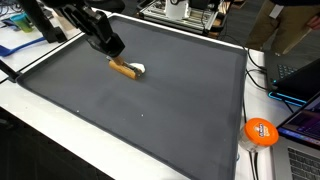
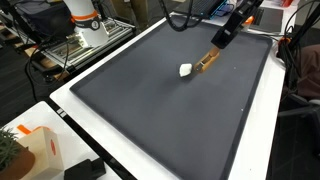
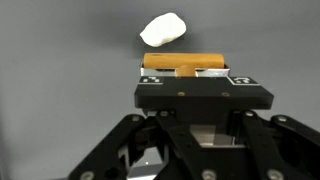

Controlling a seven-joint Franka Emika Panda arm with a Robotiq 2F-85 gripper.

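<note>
My gripper is shut on an orange-tan wooden piece; in the wrist view its bar lies across the fingertips, with a short stem running back between them. In exterior view 1 the wooden piece sits under the gripper, near the mat's upper left. Exterior view 2 shows the wooden piece below the gripper, close above or touching the mat; which one I cannot tell. A small white lump lies beside the piece, apart from it in the wrist view.
The dark grey mat is largely bare around the gripper. An orange-lidded container and laptops stand beyond its right edge. In exterior view 2 a potted plant sits at lower left.
</note>
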